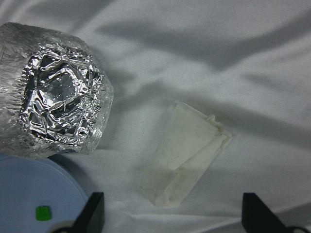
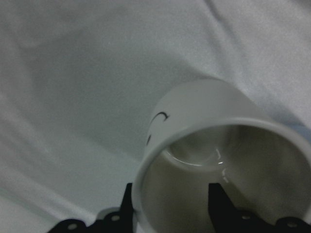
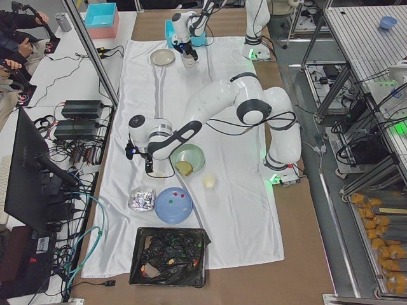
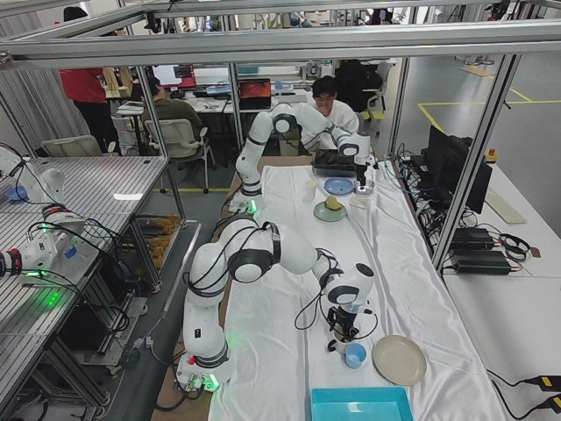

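Note:
My left gripper is open above the white cloth, over a folded pale paper packet (image 1: 182, 155). A crinkled foil container (image 1: 60, 92) and a blue plate (image 1: 29, 184) with a small green piece lie beside it. My right gripper is at a white mug (image 2: 199, 102), one finger outside the rim and the other inside the opening; whether it grips the wall is unclear. A light blue cup (image 4: 355, 355) stands beside the mug.
A green plate (image 3: 194, 155) holds a yellow item. Also on the cloth are a beige plate (image 4: 399, 355) and a pale cup (image 3: 208, 181). A black-lined bin (image 3: 168, 257) and a turquoise tray (image 4: 359, 403) sit at opposite ends.

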